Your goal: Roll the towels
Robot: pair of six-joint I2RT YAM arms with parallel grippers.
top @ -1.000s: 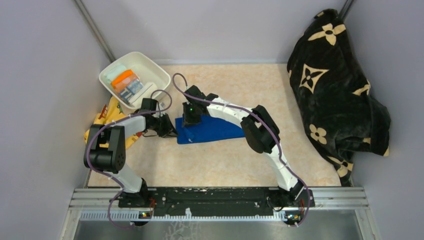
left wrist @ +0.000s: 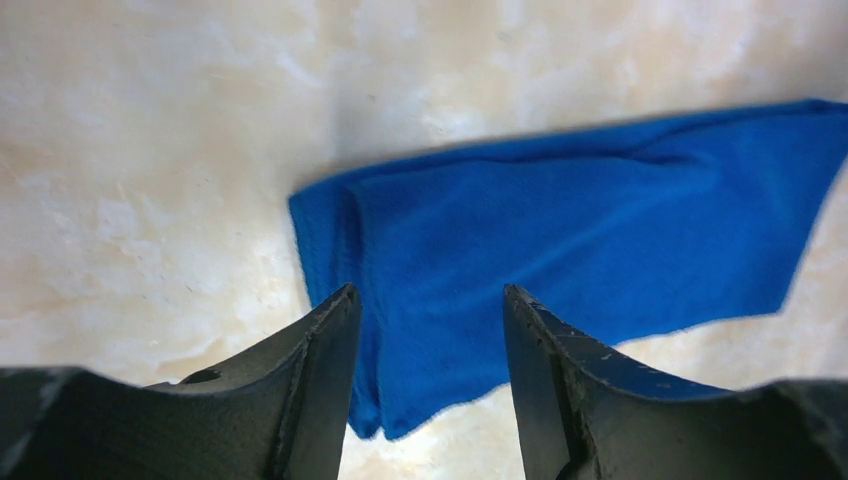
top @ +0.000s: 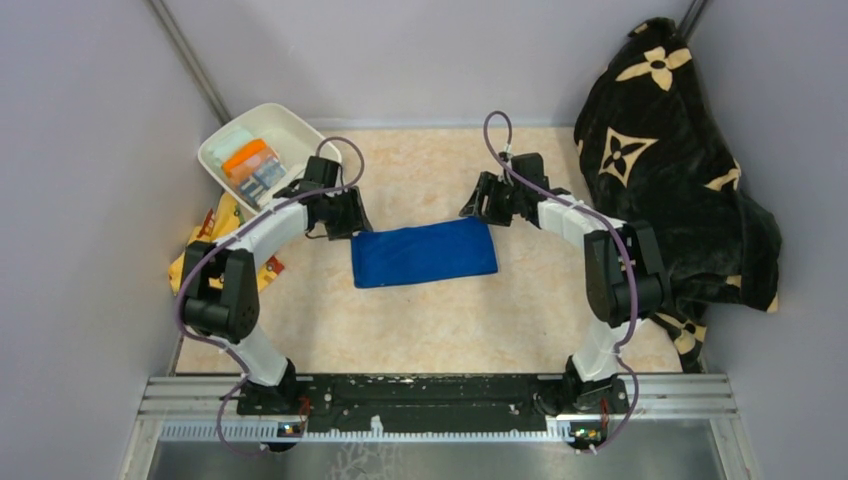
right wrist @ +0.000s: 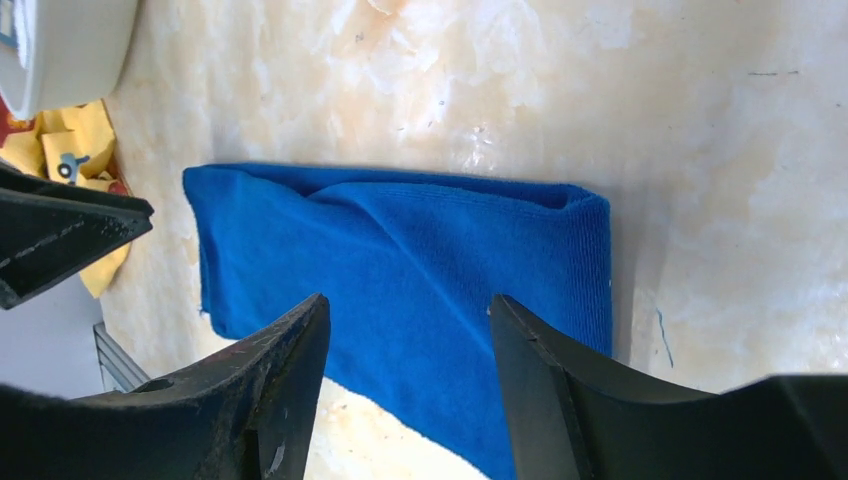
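Observation:
A blue towel [top: 425, 254], folded into a long flat strip, lies across the middle of the table. Its layers show as a slightly uneven edge at the far side and at the left end in the left wrist view. At the towel's far left corner is my left gripper [top: 358, 234], open; in its wrist view the fingers [left wrist: 318, 365] stand apart above the towel with nothing gripped. My right gripper [top: 472, 214] is at the far right corner, also open, its fingers [right wrist: 270, 380] spread over the cloth. Contact with the towel cannot be told.
Behind the left arm stands a white bin [top: 300, 135] holding several folded items. A yellow patterned cloth [top: 215, 228] lies partly beneath it. On the right, a large black blanket with cream flowers [top: 660, 190] is heaped. Table in front of and behind the towel is bare.
My right gripper has swung from the towel's left part to its far right corner. The left gripper has moved away from the front and rightward to the far left corner. The towel stays in place.

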